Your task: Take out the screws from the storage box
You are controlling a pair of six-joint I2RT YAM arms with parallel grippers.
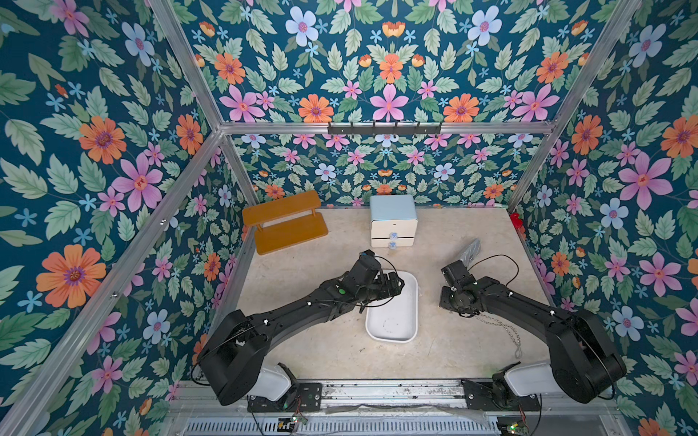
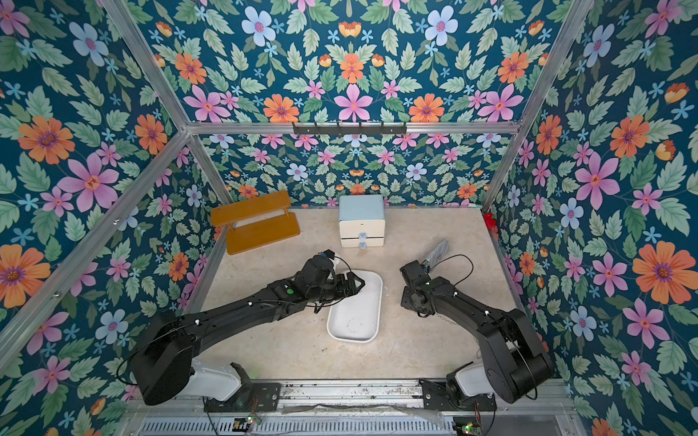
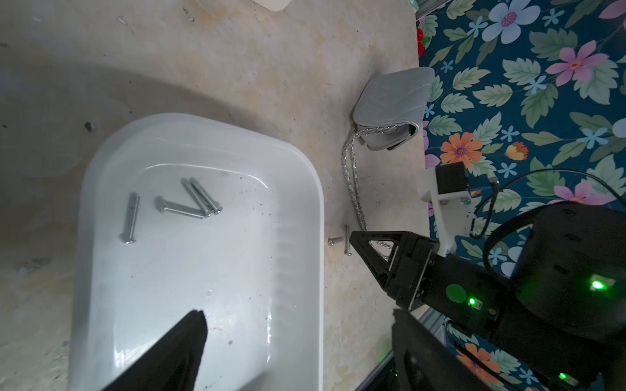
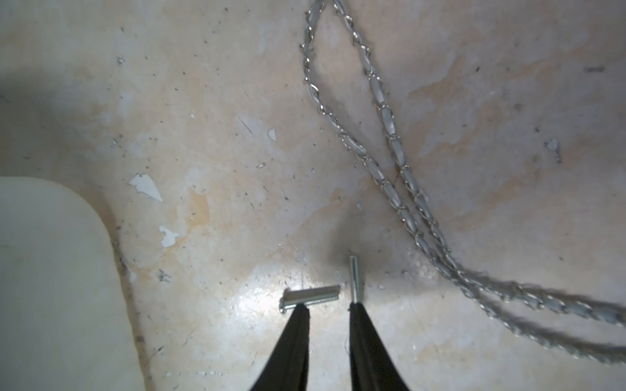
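Several silver screws [image 3: 133, 218] lie inside the white tray [image 3: 296, 195], near its back. Two more screws lie on the table to the tray's right: one sideways [image 4: 309, 298], one pointing away [image 4: 354, 273]. My left gripper is open over the tray, empty. My right gripper is low over those two loose screws, its fingers part open with nothing clearly between them. The storage box [image 1: 392, 218], cream with a blue top, stands at the back.
A grey quilted bag [image 3: 391, 97] lies at the right, its chain strap [image 4: 410, 182] beside the loose screws. A brown wooden shelf [image 1: 289, 232] stands at back left. The table's front left is clear.
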